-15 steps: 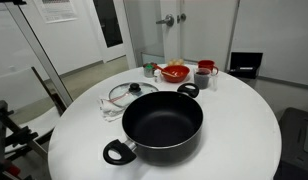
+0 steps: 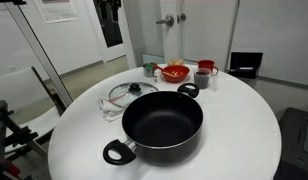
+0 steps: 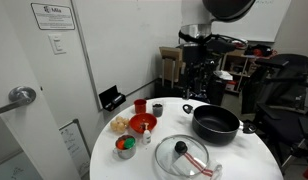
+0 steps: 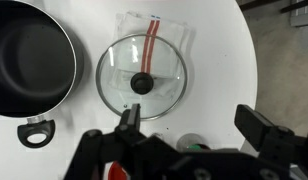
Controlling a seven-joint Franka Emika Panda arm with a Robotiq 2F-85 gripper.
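Observation:
A black two-handled pot (image 2: 163,122) stands uncovered on the white round table; it looks empty. Beside it lies a clear glass lid (image 4: 142,78) with a black knob (image 4: 142,83), resting partly over a white cloth with red stripes (image 4: 149,45). My gripper is open above the table, its fingers wide apart and nothing between them. In the wrist view the lid is ahead of the fingers and the pot off to the left. Exterior view 2 has the arm (image 3: 207,42) raised over the back of the table.
A red bowl (image 2: 175,74), a red mug (image 2: 205,65), a grey cup (image 2: 202,77) and a small white bottle (image 3: 146,132) cluster along one side of the table. A container with green and red items (image 3: 125,146) sits near them. The table's right side in exterior view 1 is clear.
A dark part of the arm has come into exterior view 1 at the top edge, left of centre. The pot, lid and cloth have not moved.

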